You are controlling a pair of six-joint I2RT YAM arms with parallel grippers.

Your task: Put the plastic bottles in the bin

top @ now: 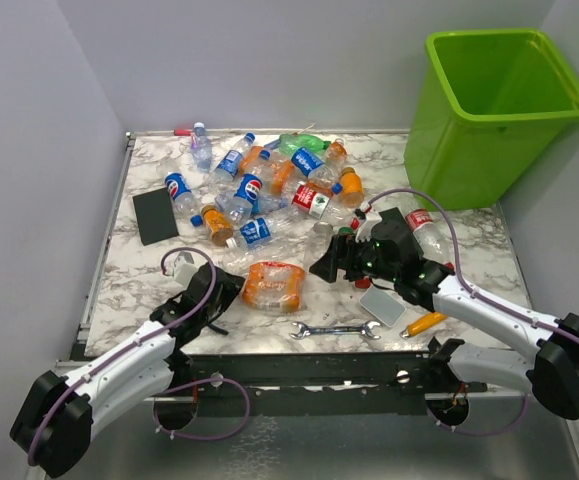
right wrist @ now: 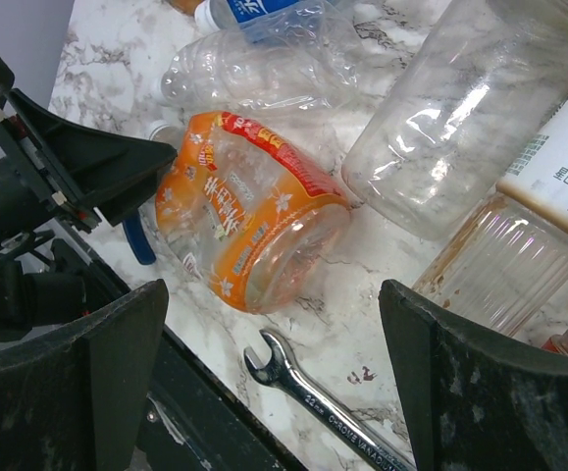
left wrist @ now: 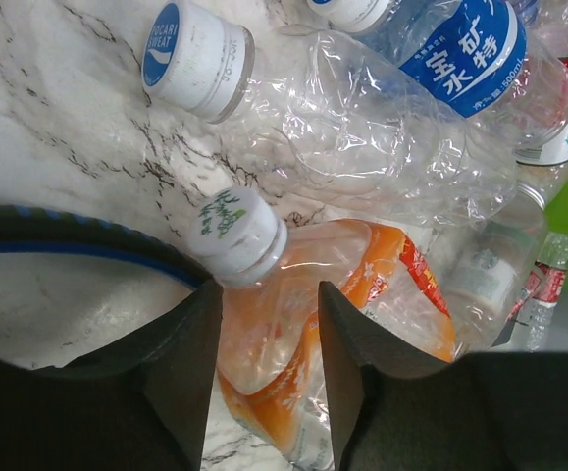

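Note:
A crushed orange-labelled bottle [top: 273, 287] [left wrist: 362, 285] [right wrist: 249, 211] lies at the front middle of the marble board. My left gripper [top: 231, 282] is at its capped end, fingers parted either side of the bottle's body just below the white cap [left wrist: 234, 235]; whether they touch it I cannot tell. My right gripper [top: 334, 258] stands open above the board, right of that bottle. Many bottles, including a clear one [left wrist: 362, 128] and a Pepsi one [top: 247, 192], lie piled behind. The green bin [top: 439, 120] stands at the back right.
A wrench [top: 334, 331] and yellow-handled tool [top: 424, 322] lie along the front edge. A dark pad [top: 155, 215] is at the left, a grey card [top: 383, 305] at the right. The board's left front is fairly clear.

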